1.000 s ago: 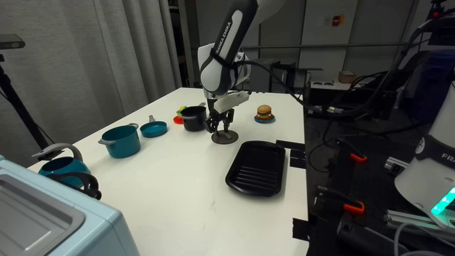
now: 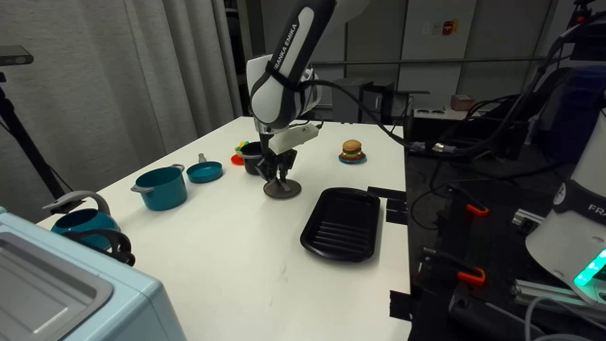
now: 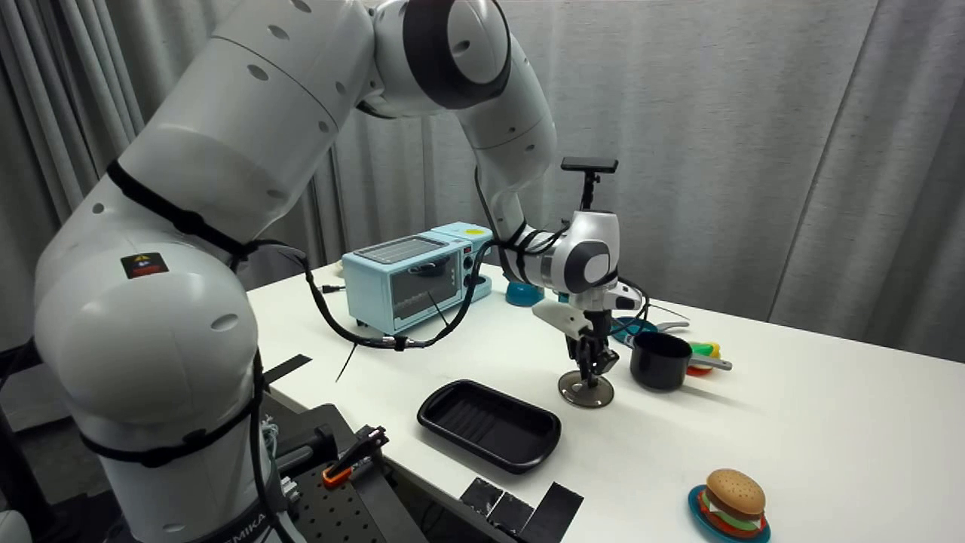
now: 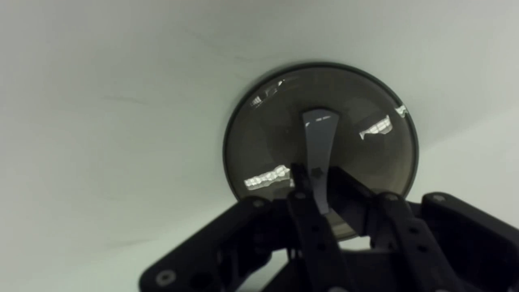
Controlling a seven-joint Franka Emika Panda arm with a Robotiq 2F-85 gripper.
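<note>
A round, dark see-through lid (image 4: pixel 272 131) with a grey bar handle (image 4: pixel 321 131) fills the middle of the wrist view. My gripper is shut on the near part of that handle, one black finger at each side. In exterior view 1 the lid (image 2: pixel 282 190) appears level, low over the white table, under my gripper (image 2: pixel 277 177). Exterior view 2 shows the lid (image 3: pixel 584 391) left of and in front of a black saucepan (image 3: pixel 660 360). Whether the lid touches the table, I cannot tell.
A black baking tray (image 2: pixel 343 224) lies toward the table's right edge. The teal pot (image 2: pixel 162 187), teal pan (image 2: pixel 205 171) and kettle (image 2: pixel 86 221) line the left side. A toy burger (image 2: pixel 352 148) stands farther back, and a blue toaster oven (image 3: pixel 398 280) at the near left corner.
My gripper and the lid have moved left and slightly nearer in exterior view 1, away from the baking tray. The arm now covers part of the saucepan.
</note>
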